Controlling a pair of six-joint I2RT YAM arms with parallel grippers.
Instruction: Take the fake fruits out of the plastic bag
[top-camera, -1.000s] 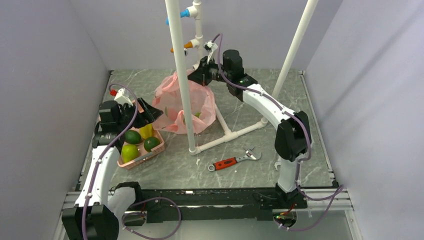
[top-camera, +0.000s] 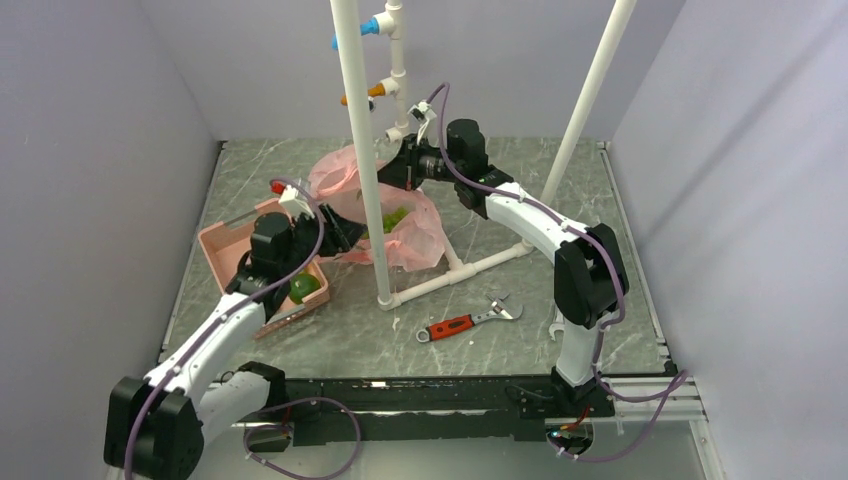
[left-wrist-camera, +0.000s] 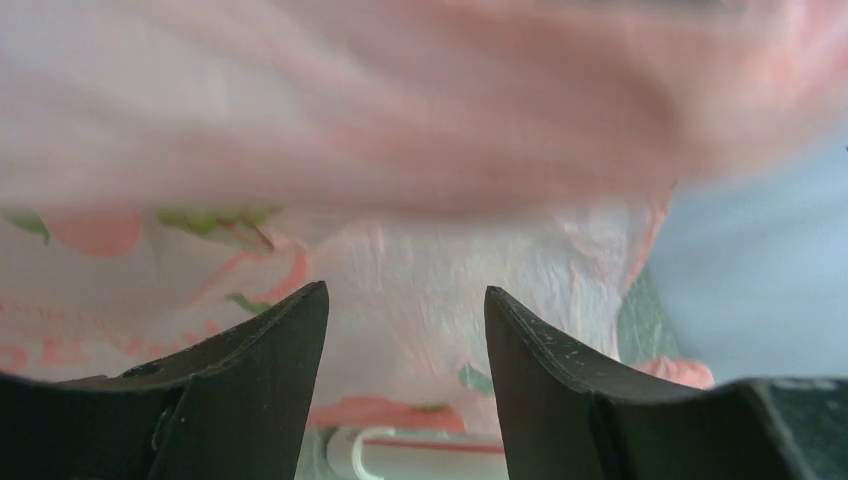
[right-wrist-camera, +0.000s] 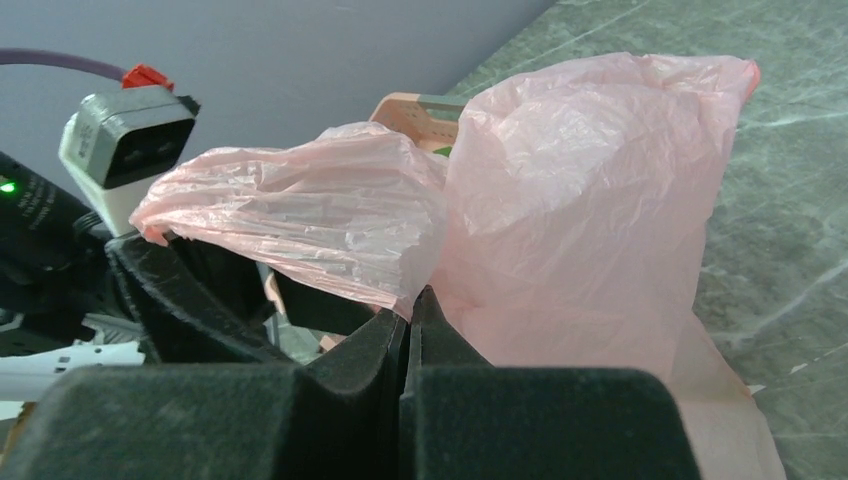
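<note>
The pink plastic bag (top-camera: 415, 240) lies on the table behind the white upright pole, with green fruit (top-camera: 395, 219) showing inside it. My right gripper is shut on a gathered edge of the bag, holding it up. At the bag's left mouth, my left gripper (top-camera: 358, 235) reaches in with its fingers apart. Between them in the left wrist view is only bag film, with a blurred fold above; a greenish fruit (left-wrist-camera: 215, 218) shows farther in. Beneath the left arm stands a pink basket (top-camera: 212, 240), where a dark green fruit (top-camera: 304, 286) is visible.
A white pipe frame (top-camera: 455, 275) runs around the bag, its upright pole (top-camera: 362, 150) close to both grippers. The red-handled wrench (top-camera: 468, 321) rests in front. Taps (top-camera: 375, 91) hang at the back. The right side of the table is mostly clear.
My left gripper has moved right from over the basket into the bag's mouth. The bag has spread slightly to the right, and its green fruit shows more. The right gripper has shifted only a little.
</note>
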